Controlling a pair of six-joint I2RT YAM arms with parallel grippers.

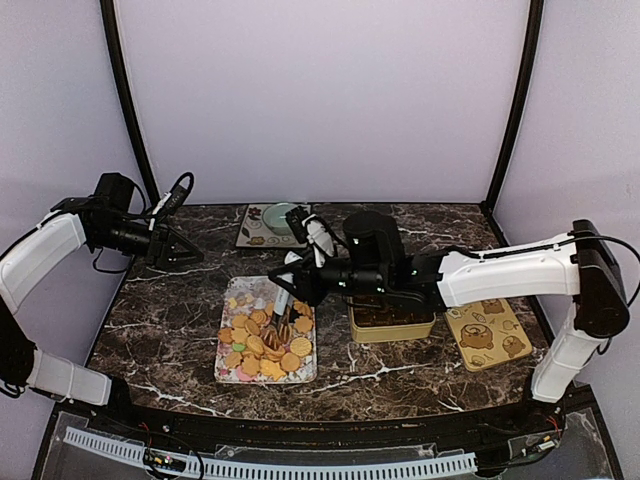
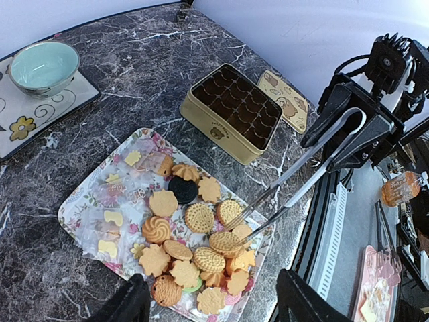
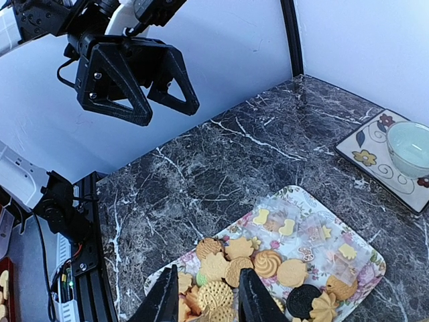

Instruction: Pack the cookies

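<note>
In the top view, my right gripper (image 1: 296, 278) is shut on metal tongs (image 1: 284, 298) that slant down to the patterned tray (image 1: 224, 372). The left wrist view shows the two tong arms (image 2: 301, 193) apart at their lower ends, among the cookies; one end lies at an oval cookie (image 2: 224, 243). Whether they grip it, I cannot tell. Round, flower-shaped and oval cookies, one dark cookie (image 2: 183, 189) and small clear packets (image 2: 107, 231) share the tray. A tan tin (image 2: 204, 127) with an empty gridded insert stands beside it. My left gripper (image 1: 180, 255) is open and empty, left of the tray.
The tin's lid (image 1: 488, 332), printed with bears, lies at the right of the table. Behind the cookie tray, a pale green bowl (image 1: 281, 218) stands on a decorated square tray (image 1: 250, 240). Dark marble to the left of the cookies is clear.
</note>
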